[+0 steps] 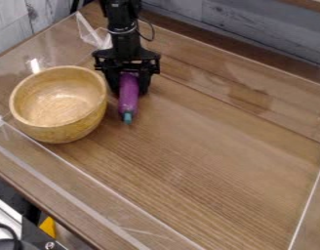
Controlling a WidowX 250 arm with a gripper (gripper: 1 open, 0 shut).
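Note:
My black gripper (128,64) reaches down from the top of the view, shut on a purple object (129,96) with a teal tip at its lower end. The object hangs or lies just right of a yellow-tan bowl (59,119); whether it touches the table is hard to tell.
The wooden table (221,146) is clear across its middle, right and front. A grey wall (254,29) runs behind it. A clear, crumpled item is at the upper left beside the arm. Cables and a small yellow piece show at the lower left, off the table's edge.

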